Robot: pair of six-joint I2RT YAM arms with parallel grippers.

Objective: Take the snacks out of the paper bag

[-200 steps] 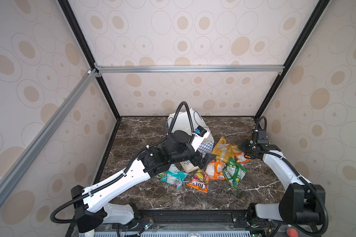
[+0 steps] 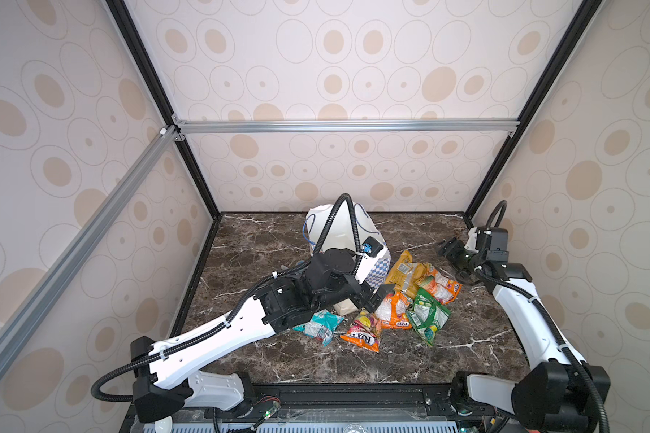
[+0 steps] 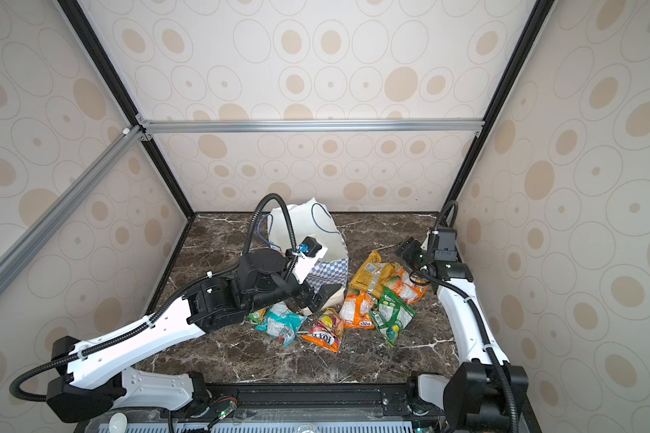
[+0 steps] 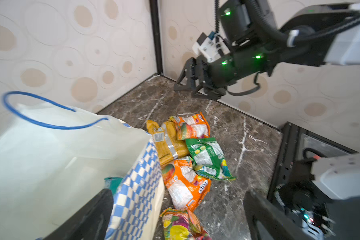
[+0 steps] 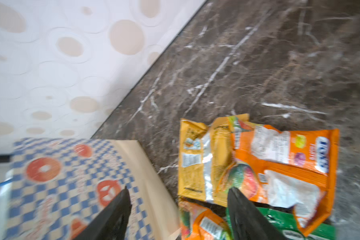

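The white paper bag (image 2: 321, 227), blue-checked outside, stands at the back centre with its mouth facing up. Inside it, a teal-green packet (image 4: 113, 184) shows in the left wrist view. Outside lie a yellow packet (image 2: 406, 274), an orange packet (image 2: 444, 288), a green packet (image 2: 429, 310), another orange packet (image 2: 393, 310), a third orange packet (image 2: 363, 332) and a teal packet (image 2: 319, 326). My left gripper (image 2: 384, 294) is open and empty before the bag. My right gripper (image 2: 449, 254), fingers apart and empty, hovers behind and right of the snacks.
The marble tabletop (image 2: 245, 249) is clear at the left and along the front right. The right wall (image 2: 577, 216) stands close to the right arm. Part of the bag's front is hidden by the left arm.
My right gripper has risen and moved back, away from the orange packet at the right, which is now less covered. My left gripper barely moved.
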